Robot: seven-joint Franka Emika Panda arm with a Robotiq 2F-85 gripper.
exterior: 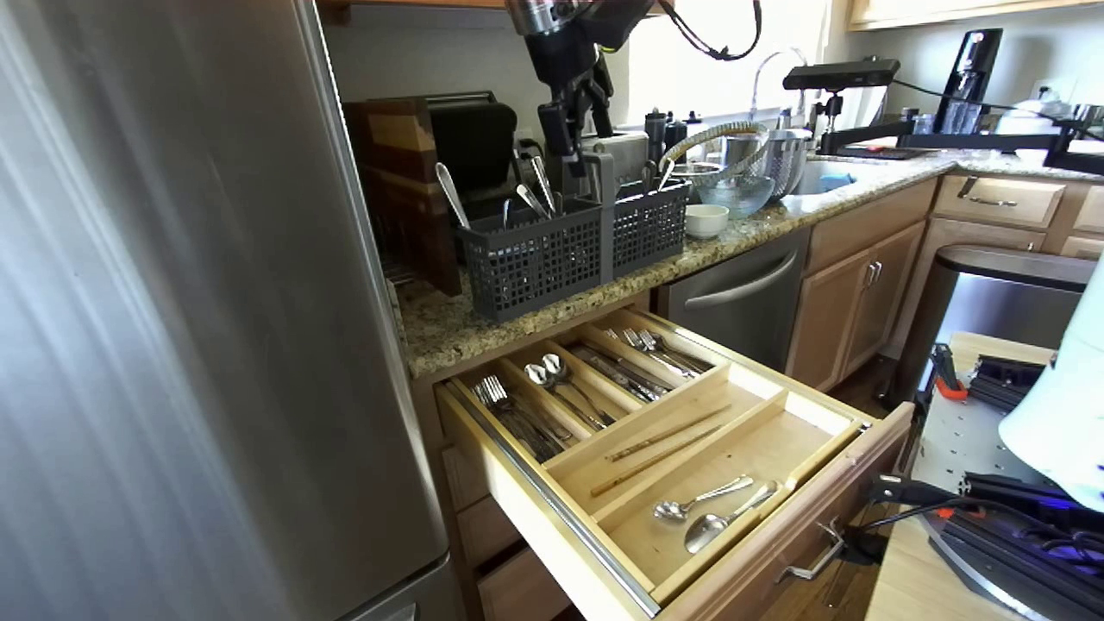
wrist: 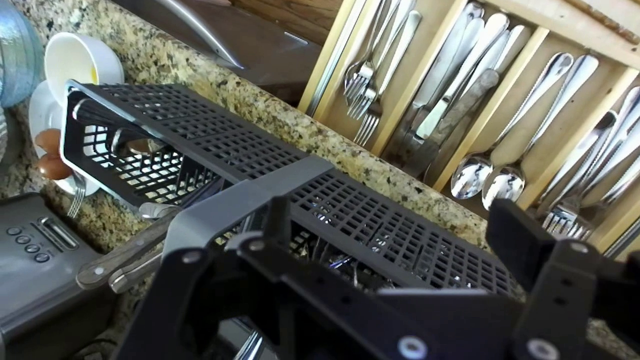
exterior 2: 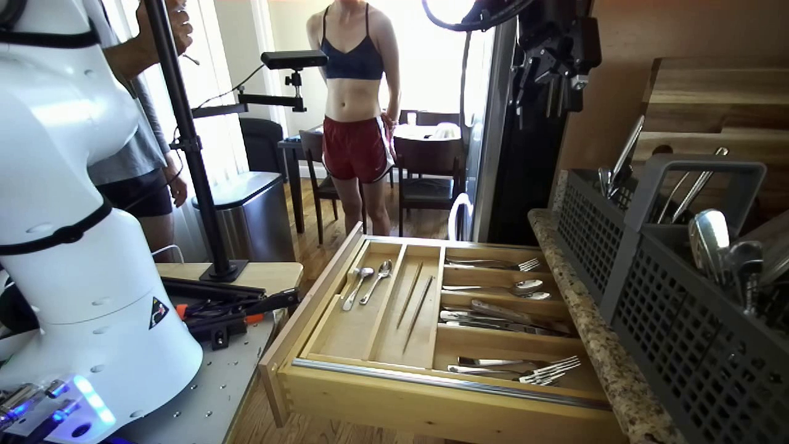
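Above the grey cutlery basket (exterior: 538, 259) on the counter hangs my gripper (exterior: 581, 129), its fingers apart and empty. In the wrist view the fingers (wrist: 516, 240) are spread wide over the basket's near half. Knife handles (wrist: 129, 252) and other utensils stick up from the basket; those under the gripper are partly hidden by it. The open drawer (exterior: 548, 486) holds sorted compartments of forks (wrist: 366, 90), knives (wrist: 456, 78) and spoons (wrist: 504, 180). Its front compartment has two loose spoons (exterior 2: 356, 288), and a pair of chopsticks (exterior 2: 418, 314) lies in the one beside it.
Behind the basket are cutting boards (exterior: 398, 176) and a toaster (wrist: 45, 258). A white bowl (exterior: 705, 221) and a glass bowl (exterior: 737, 195) stand beyond its far end. The fridge (exterior: 207, 310) flanks the drawer, and people stand across the room.
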